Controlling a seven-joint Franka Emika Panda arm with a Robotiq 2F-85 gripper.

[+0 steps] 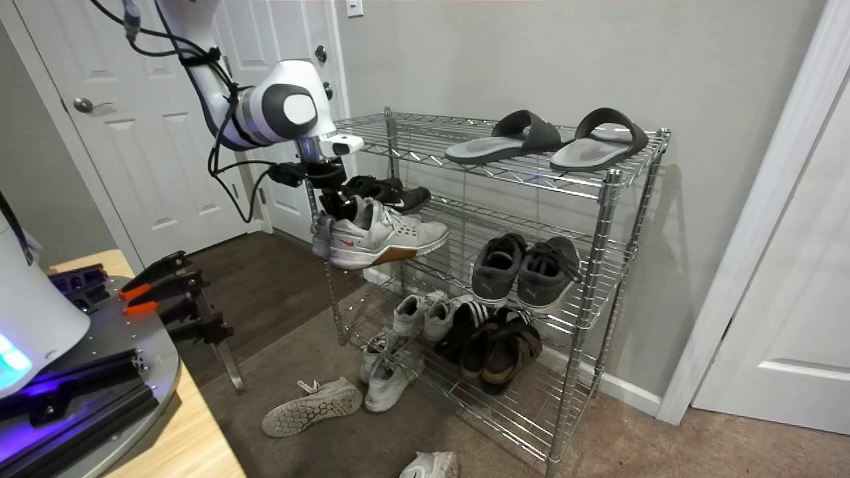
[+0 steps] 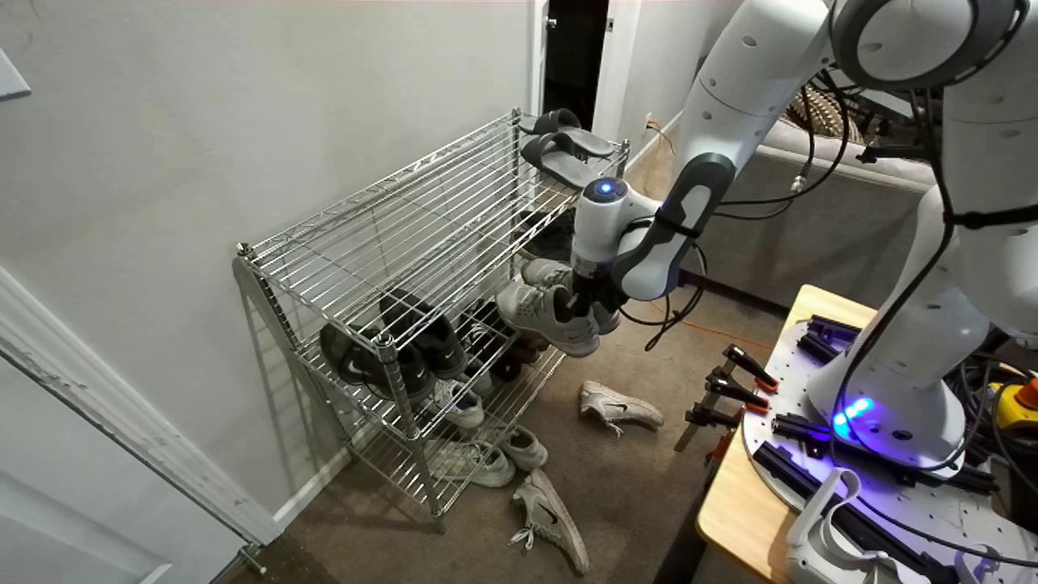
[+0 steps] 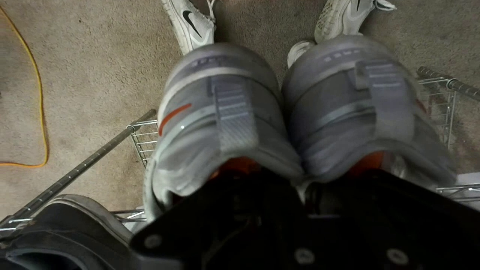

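A pair of pale grey-white sneakers (image 1: 384, 236) hangs side by side from my gripper, which is shut on the inner walls of both where they meet. Their heels face the wrist camera, and a red mark shows on one side. The pair (image 2: 537, 310) is at the front of the wire rack (image 1: 590, 263), around middle-shelf height, toes pointing inward over the shelf. My fingertips are hidden inside the shoe openings. Whether the soles touch the shelf, I cannot tell.
Dark sneakers (image 1: 548, 275) occupy one end of the middle shelf, black shoes (image 1: 388, 192) the other. Grey slides (image 1: 510, 142) rest on top. Several shoes fill the bottom shelf. A loose white sneaker (image 1: 315, 407) lies on the carpet. Bare wires separate the middle-shelf pairs.
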